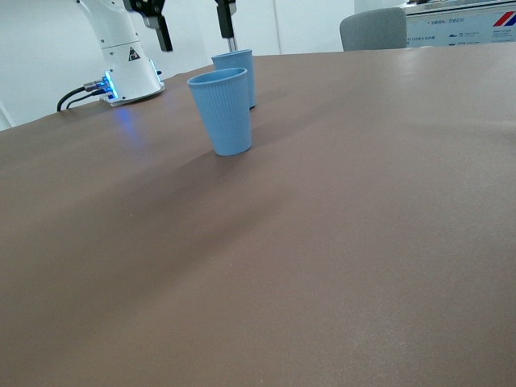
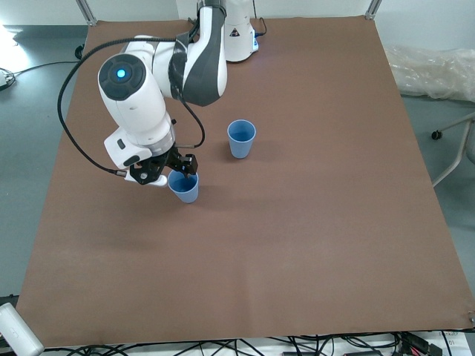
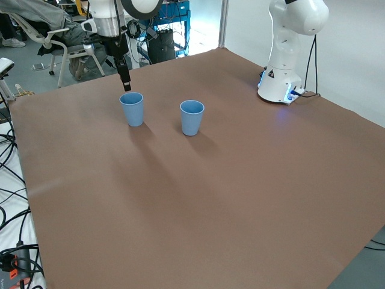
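Note:
The white arm's black gripper (image 2: 182, 166) is lowered just above one blue cup (image 2: 183, 189) in the left camera view; in the right view the gripper (image 3: 125, 84) hangs over that cup (image 3: 132, 109). Its black finger (image 1: 226, 20) is seen above the cup (image 1: 247, 63) in the low table-level view. Whether the gripper is open or shut is unclear. A second blue cup (image 2: 241, 142) stands upright nearby, apart from the first.
The brown table (image 2: 282, 237) is otherwise clear. A white robot base (image 3: 280, 84) stands at the table's edge. Cables (image 3: 12, 198) run along another edge, off the working surface.

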